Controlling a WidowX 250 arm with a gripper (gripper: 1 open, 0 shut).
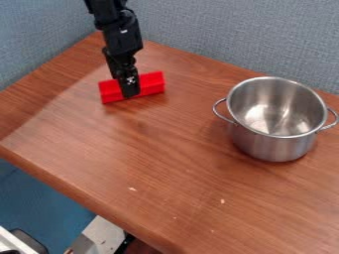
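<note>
A bright red bar-shaped block (150, 83) lies on the wooden table in the upper left of the camera view. The black gripper (129, 87) reaches down from the top onto the middle of the block, its fingertips overlapping it. Whether the fingers are closed on the block is hard to make out.
A steel pot (273, 139) with two side handles stands on the right of the table (159, 189). The front and middle of the table are clear. Grey-blue padded walls border the back and left.
</note>
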